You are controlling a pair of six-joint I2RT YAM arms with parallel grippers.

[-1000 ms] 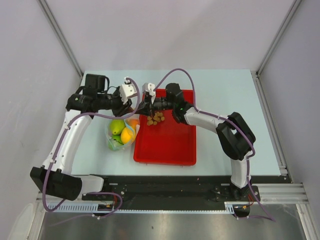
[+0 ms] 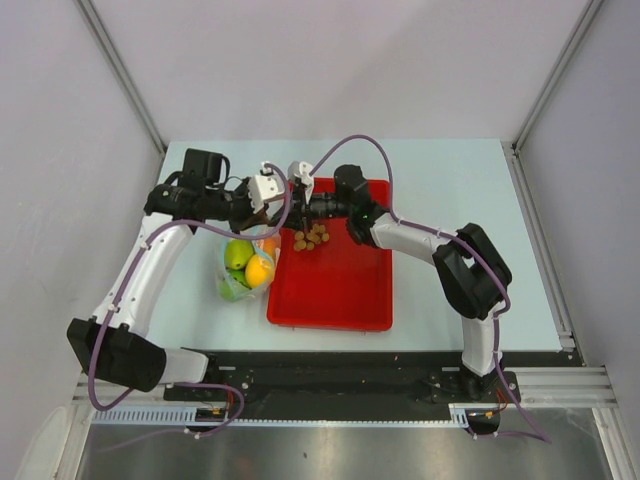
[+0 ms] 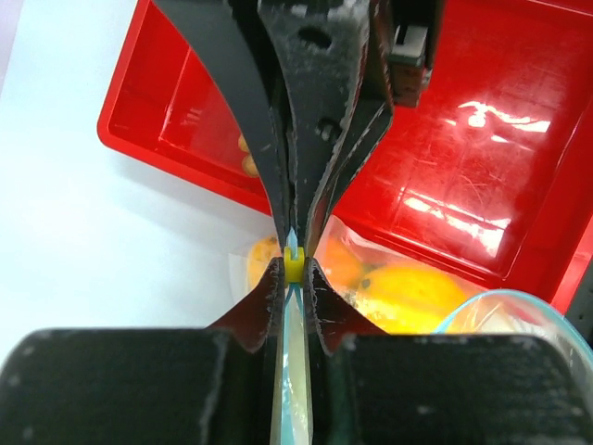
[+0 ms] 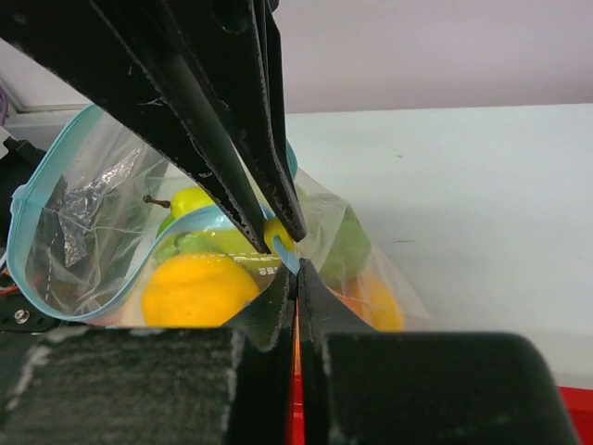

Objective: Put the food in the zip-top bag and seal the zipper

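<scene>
The zip top bag [image 2: 243, 275] holds green and yellow food, seen also as a yellow item [image 4: 197, 289] through its clear side. Both grippers meet at the bag's top edge. My left gripper is shut on the yellow zipper slider, with the blue zipper strip running below it. My right gripper is shut at the blue end tab of the zipper, beside the slider. The bag's opening arches open toward one side in the right wrist view.
A red bin [image 2: 330, 300] sits right of the bag, with several small brown items [image 2: 310, 240] in it. White table shows at the far right [image 2: 460, 180].
My left arm has shifted slightly to the right along the top of the bag. The right arm has hardly moved.
</scene>
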